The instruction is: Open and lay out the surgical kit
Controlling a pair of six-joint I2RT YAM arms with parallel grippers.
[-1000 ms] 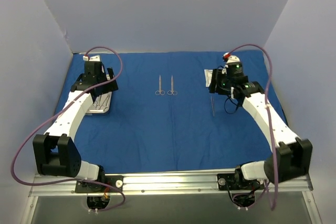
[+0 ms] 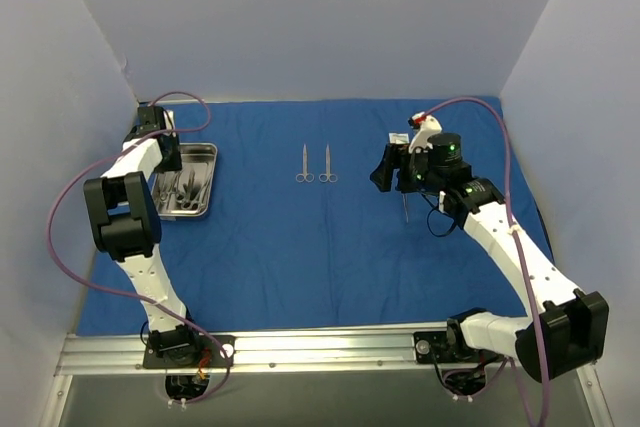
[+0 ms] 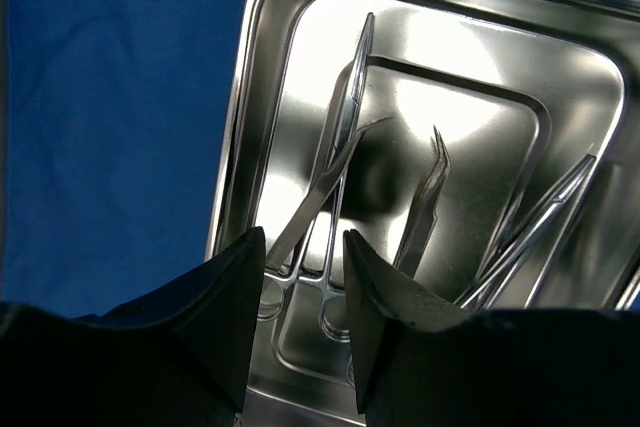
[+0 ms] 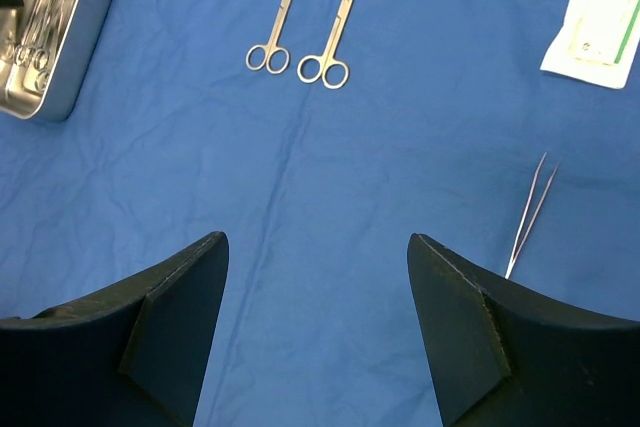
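My left gripper hangs over the steel tray [image 2: 208, 155], part open, its fingertips over tweezers [image 3: 320, 187] that lie across scissor-like instruments [image 3: 350, 97]. Curved tweezers [image 3: 425, 197] and more instruments [image 3: 530, 232] lie to their right in the tray; whether the fingers touch anything is unclear. My right gripper is open and empty above the cloth at the right. Two pairs of scissors [image 2: 304, 175] [image 2: 328, 175] lie side by side mid-cloth. Straight tweezers [image 4: 525, 217] and a white packet [image 4: 590, 17] lie on the right.
The blue cloth [image 2: 320, 257] is clear in front of the scissors and between the tray and the scissors. Walls bound the left, back and right. Purple cables arch over both arms.
My left arm has moved left and down over the tray. The right arm has shifted slightly left and toward the front. The objects on the cloth look unmoved.
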